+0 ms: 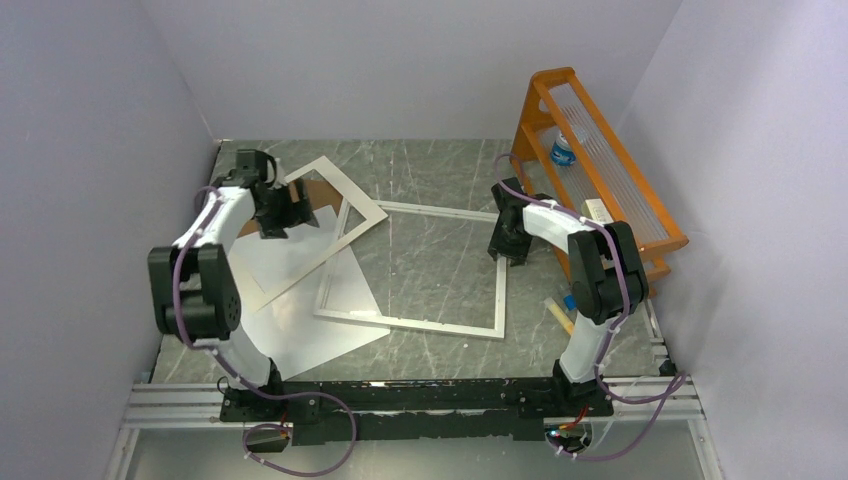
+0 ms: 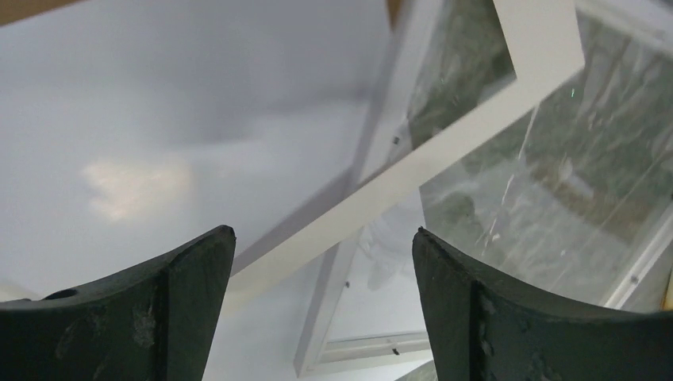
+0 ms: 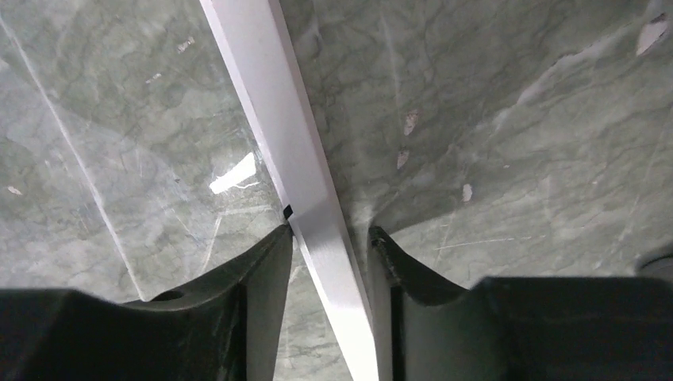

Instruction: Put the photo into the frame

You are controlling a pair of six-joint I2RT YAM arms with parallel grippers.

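Observation:
A white frame lies flat mid-table. A white mat border overlaps its left side, over a brown board and a white sheet. My left gripper is above the border, blurred in the top view; the left wrist view shows it open, empty. My right gripper is at the frame's right bar, its fingers either side of the bar; whether they touch it is unclear.
A wooden rack stands along the right side. A yellow stick lies near the front right. The back of the table is clear.

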